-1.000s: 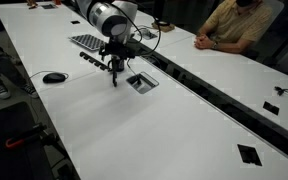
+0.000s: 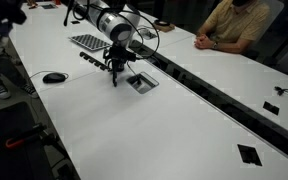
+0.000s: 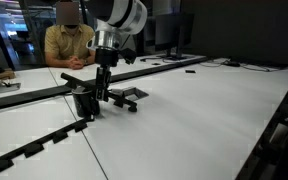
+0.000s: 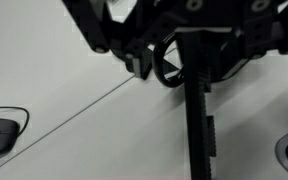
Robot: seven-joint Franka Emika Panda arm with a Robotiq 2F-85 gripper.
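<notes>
My gripper (image 3: 117, 98) is low over the white table, beneath the white and black arm. Beside it stands a dark cup-like container (image 3: 85, 104), close to or touching the fingers. In exterior view 1 the gripper (image 2: 115, 72) is small and dark between a row of black blocks (image 2: 92, 60) and a shallow metal tray (image 2: 142, 84). A long black bar (image 4: 196, 125) runs down the wrist view and hides much of the fingers. Whether anything lies between the fingers cannot be made out.
A black mouse (image 2: 54, 77) lies on the table to the left, and a checkered board (image 2: 89, 43) is behind. At the far side sits a person (image 2: 226, 22). A dark blurred shape (image 2: 2, 35) fills the left edge. The table's front right is clear except for a flat black square.
A dark blurred shape has come in at the left edge of exterior view 1 and grown larger. The arm stays over nearly the same spot, its upper part slightly shifted.
</notes>
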